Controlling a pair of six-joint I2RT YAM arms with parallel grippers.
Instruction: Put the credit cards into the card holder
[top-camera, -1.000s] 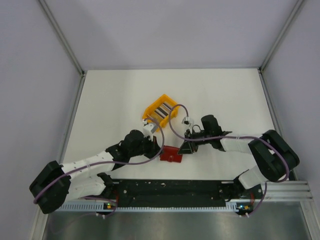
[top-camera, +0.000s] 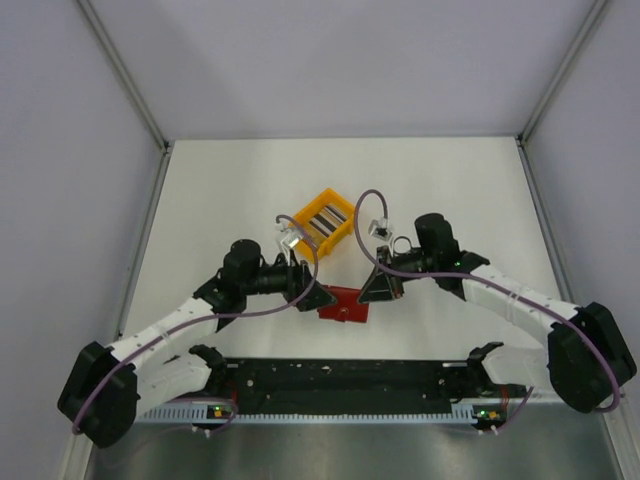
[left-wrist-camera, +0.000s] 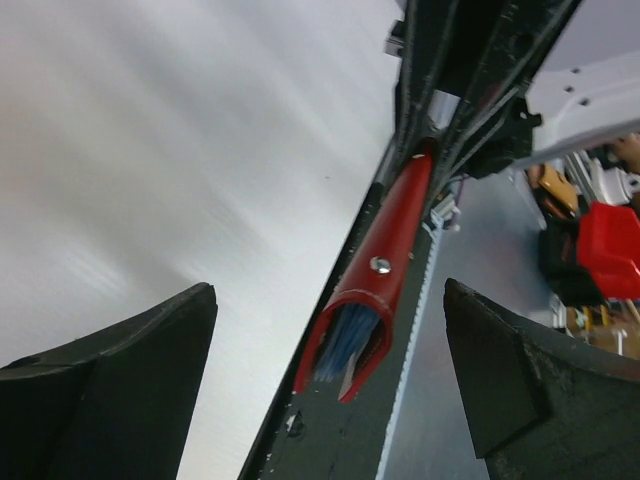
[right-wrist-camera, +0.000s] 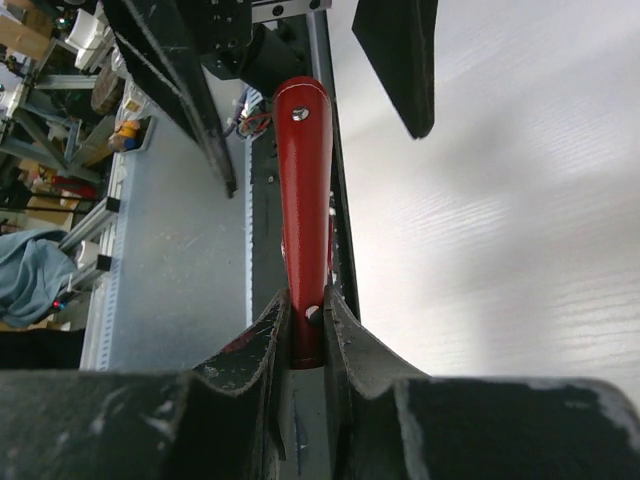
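A red card holder (top-camera: 343, 304) is held off the table between the two arms. My right gripper is shut on one end of it, and the holder stands edge-on to that camera. My left gripper is open wide, with its fingers (left-wrist-camera: 150, 370) apart on either side of the holder's near end and touching neither side. That end gapes, and a bluish inside or content (left-wrist-camera: 347, 335) shows in it; I cannot tell which. Several cards (top-camera: 328, 219) stand in a yellow rack (top-camera: 301, 245) behind the grippers.
Around the rack the white table (top-camera: 230, 180) is bare, with free room at the back and both sides. A dark strip (top-camera: 330, 385) runs along the front edge between the arm bases. Beyond it, lab clutter (right-wrist-camera: 50, 270) is visible.
A second ago the left gripper was closed at the holder's edge; now its fingers are spread. The right arm has shifted slightly up and right, still gripping the holder. The rack has not moved.
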